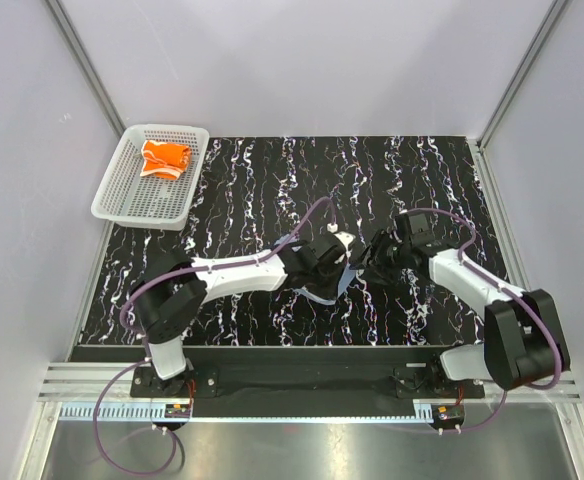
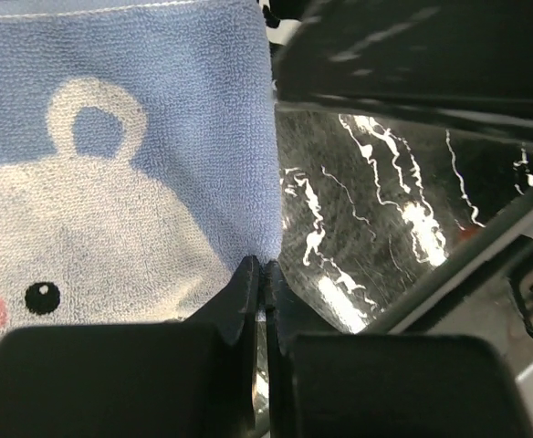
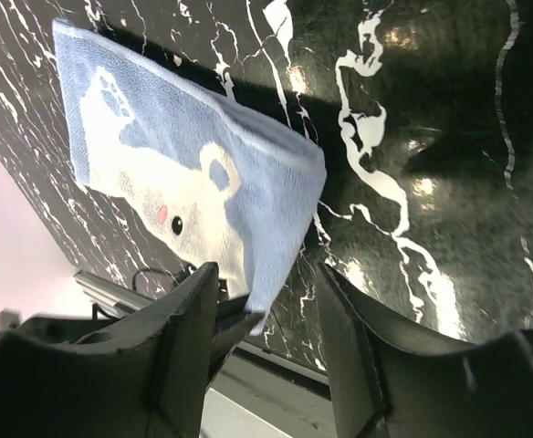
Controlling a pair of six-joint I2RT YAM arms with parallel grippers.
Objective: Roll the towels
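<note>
A blue towel (image 3: 171,151) with a white animal face lies on the dark marbled table, its near end lifted at one corner. My left gripper is shut on that corner. In the top view the left arm covers most of the towel (image 1: 346,280). From the right, my right gripper comes in with its fingers apart; the towel's raised end shows between and beyond them, and I see no grip on it. A dark blurred part of the right gripper crosses the upper right of the left wrist view.
A white basket (image 1: 140,210) at the back left holds a folded orange towel (image 1: 165,159). The back and right of the table (image 1: 272,180) are otherwise clear. Both grippers are close together near the table's middle front.
</note>
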